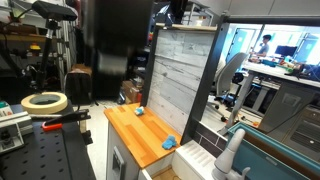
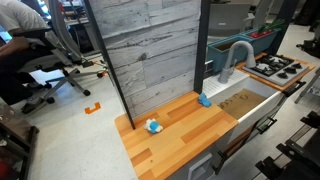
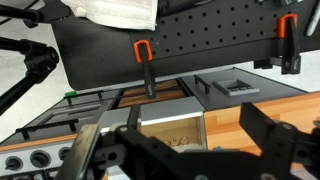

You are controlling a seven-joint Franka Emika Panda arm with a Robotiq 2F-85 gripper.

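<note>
My gripper shows as dark shapes along the bottom of the wrist view. Its two sides stand wide apart, with nothing seen between them. Beneath lies a black base plate with rows of holes point(image 3: 225, 38), carrying two orange-handled clamps point(image 3: 147, 72). Past its edge is the toy kitchen. Two small blue things rest on its wooden counter: one point(image 2: 204, 100) close to the tap, and a blue-and-white one point(image 2: 153, 125) near the left end. A white sink basin point(image 2: 262, 99) sits below the tap.
A grey tap point(image 2: 235, 52) rises behind the sink basin. The stove top point(image 2: 276, 67) is to its right. A wood-grain back panel point(image 2: 160, 60) stands behind the counter. A tape roll lies beside the black base. Most of the counter middle is clear.
</note>
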